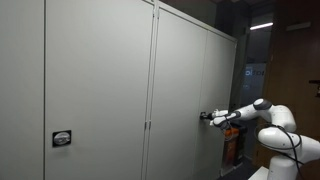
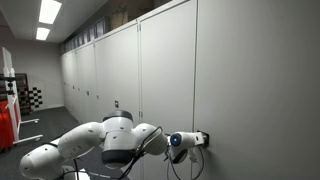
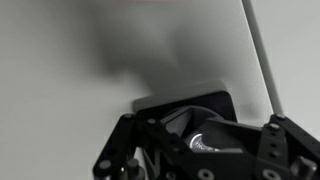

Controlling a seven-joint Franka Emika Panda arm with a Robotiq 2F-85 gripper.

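A black recessed handle is set in the light grey cabinet door, with a round silver lock inside it. My gripper is right at this handle in the wrist view, its dark fingers overlapping the recess and covering its lower part. The silver lock shows between the fingers, but whether they touch the handle is hidden. In exterior view 1 the gripper is small and dark against the far right door. Exterior view 2 has the gripper up against the door face, level with the handle. The door appears closed.
Another door along the wall has its own handle. A narrow seam between panels runs close by the gripper. Red equipment stands far off at the left, with open floor beside it.
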